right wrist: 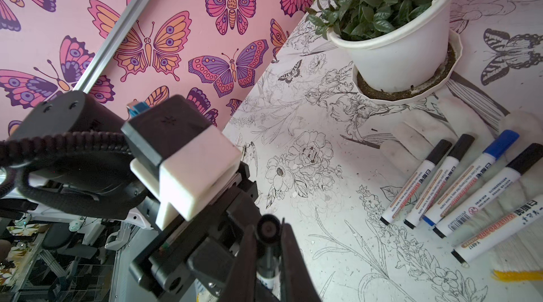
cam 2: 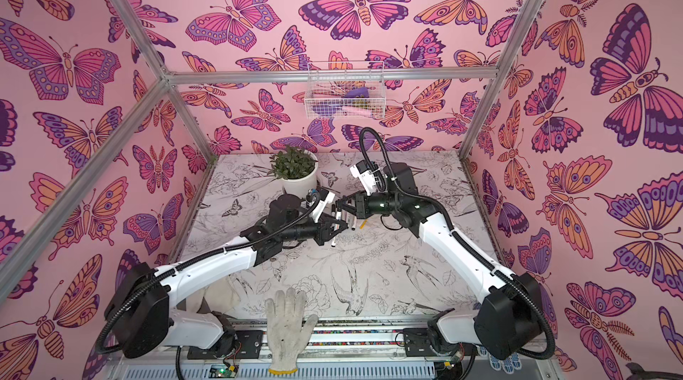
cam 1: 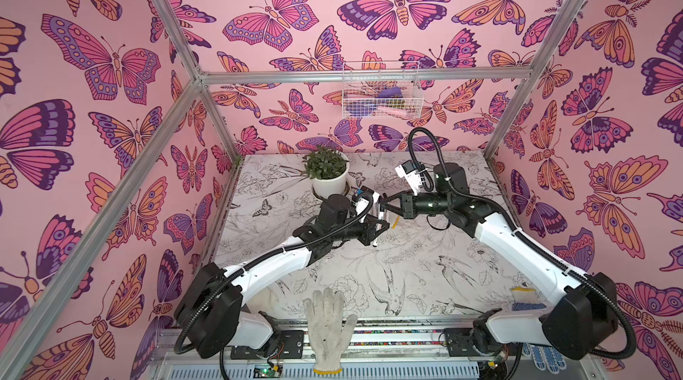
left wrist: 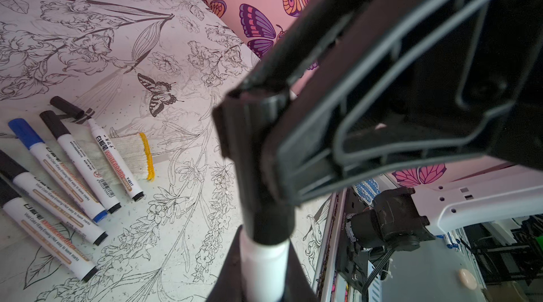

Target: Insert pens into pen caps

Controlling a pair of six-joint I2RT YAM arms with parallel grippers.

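Note:
An upright pen [left wrist: 263, 271] with a white body stands between the two arms, my left gripper [cam 1: 377, 228] shut around that body. A black cap [left wrist: 268, 224] sits over its upper end, the cap's rim meeting the white barrel; the nib is hidden. My right gripper comes in level from the right, its fingers on either side of the cap [right wrist: 268, 227]. Several other pens lie side by side on the table, among them a blue-capped pen [right wrist: 470, 174] and a black-capped pen [left wrist: 79, 157].
Under the loose pens lies a pale glove [right wrist: 415, 132] with a yellow cuff edge. A white pot with a plant [cam 1: 330, 182] stands at the back, left of centre. Another glove [cam 1: 328, 326] rests at the front edge. Open table lies in front of the grippers.

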